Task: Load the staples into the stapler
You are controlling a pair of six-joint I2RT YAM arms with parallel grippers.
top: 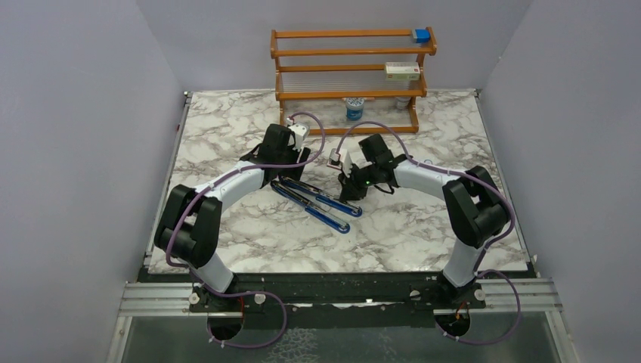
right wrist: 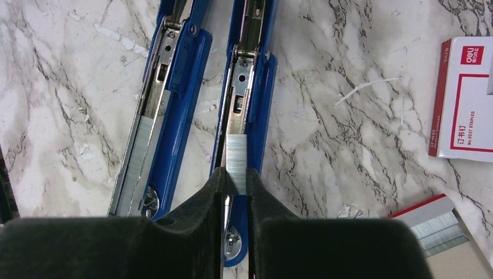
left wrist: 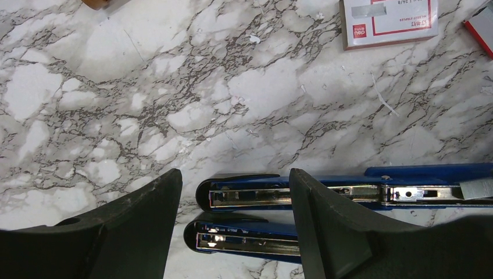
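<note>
Two long blue staplers lie opened side by side on the table, the upper stapler (top: pixel 321 193) and the lower stapler (top: pixel 310 206). In the right wrist view, my right gripper is shut on a grey staple strip (right wrist: pixel 236 157), over the metal channel of the upper stapler (right wrist: pixel 238 87). Whether the strip sits inside the channel I cannot tell. The lower stapler (right wrist: pixel 168 93) shows grey staples (right wrist: pixel 138 154) in its channel. My left gripper is open, its fingers apart above the hinge ends of both staplers, nothing held.
Beyond the staplers lie a white-and-red staple box (left wrist: pixel 389 23) and an opened box with staple strips (right wrist: pixel 442 232). A wooden rack (top: pixel 351 96) stands along the back, holding a blue tub (top: pixel 354 113). The table's front is clear.
</note>
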